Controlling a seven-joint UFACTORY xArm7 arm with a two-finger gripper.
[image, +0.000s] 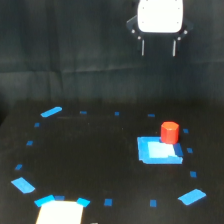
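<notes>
A red block with a many-sided outline (170, 132) stands at the right of the dark table. It is at the back right of a pad with a white middle and a blue border (145, 147). Whether it rests on the pad or just behind it, I cannot tell. High above the table, near the top of the view, hangs my gripper (158, 47). Its two thin fingers are well apart, with nothing visible between them.
Blue tape strips (23, 185) and small blue squares mark the table. A pale object (60, 212) is cut off by the bottom edge at the left. The table's middle is clear, and a dark curtain (70, 60) hangs behind.
</notes>
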